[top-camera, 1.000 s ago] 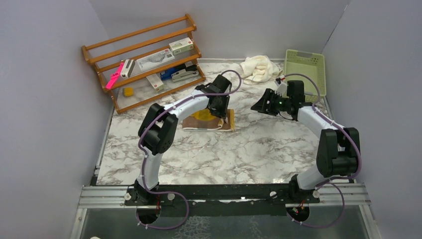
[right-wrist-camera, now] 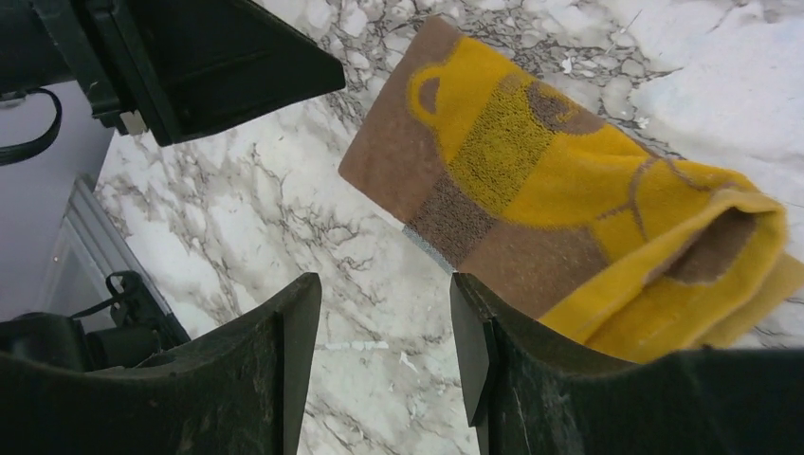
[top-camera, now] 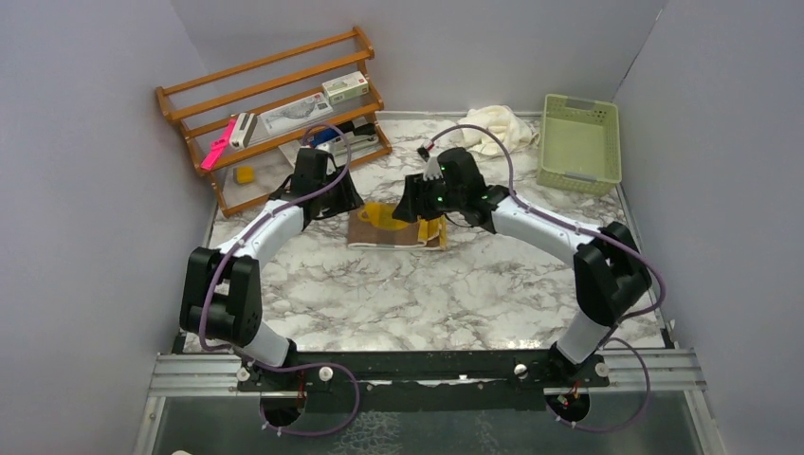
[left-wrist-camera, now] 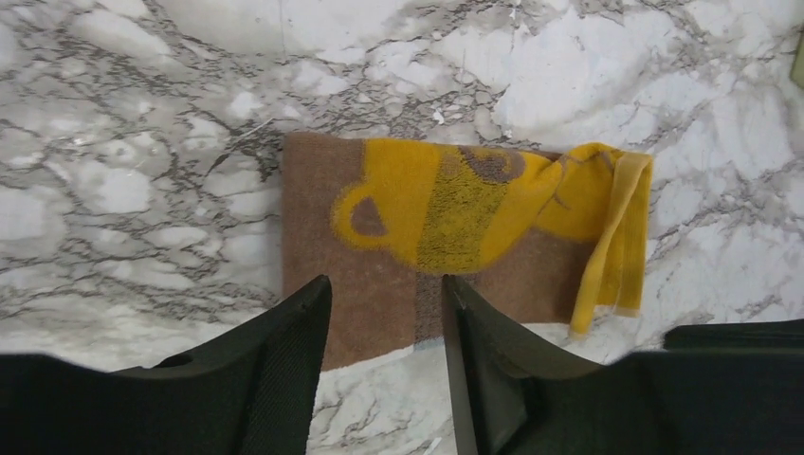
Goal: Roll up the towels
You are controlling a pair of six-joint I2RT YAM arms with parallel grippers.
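A brown and yellow towel (left-wrist-camera: 360, 294) lies folded into a flat rectangle on the marble table. Its right end has a yellow flap (right-wrist-camera: 654, 275) folded loosely over, standing a little proud of the rest. My left gripper hovers above the towel's left part, open, with empty space between its fingers. Over the towel's right half is my right gripper, also open and empty; from above, it covers part of the cloth. In the right wrist view the left gripper's dark finger (right-wrist-camera: 256, 81) shows near the towel's far left end.
A crumpled white towel (top-camera: 495, 128) lies at the back, beside a green basket (top-camera: 578, 142). The wooden rack (top-camera: 270, 90) holding boxes stands at the back left, close to my left arm. Bare marble (top-camera: 408, 303) spreads out in front.
My left gripper has lifted off the towel's right end and moved left. My right gripper has moved left, from beside the towel to above it. The flap was uncovered as the left arm withdrew.
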